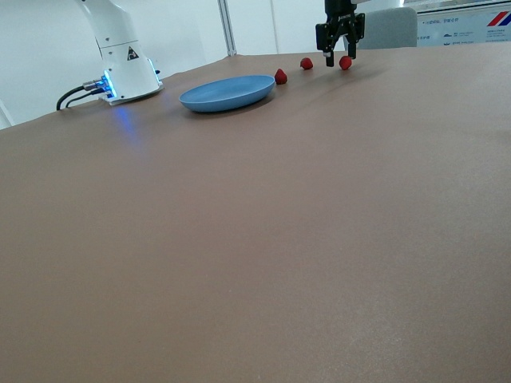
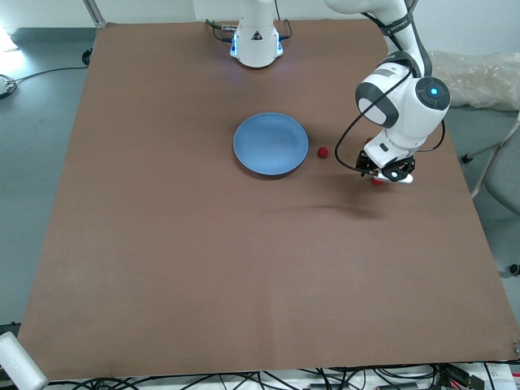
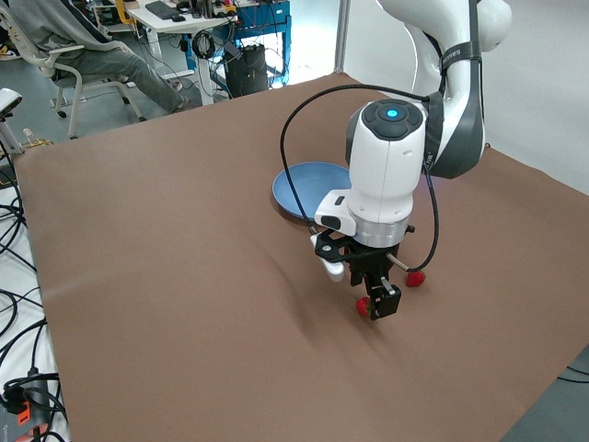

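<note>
A blue plate [image 2: 270,143] lies on the brown table [image 2: 244,260]. A red strawberry [image 2: 322,152] sits just right of it. In the top view three strawberries show: one by the plate [image 1: 281,77], one behind [image 1: 306,64], one [image 1: 346,63] at my gripper [image 1: 341,57]. My black gripper points down low over the table, its fingers around or beside that last strawberry, apart as far as the top view shows; I cannot tell whether they touch it. In the right view a strawberry [image 3: 415,279] lies beyond the gripper, another [image 3: 363,307] partly behind its fingers.
A white robot base [image 2: 257,45] with cables stands at the back of the table. The left and front of the table are clear. A grey chair [image 2: 508,171] stands past the right edge.
</note>
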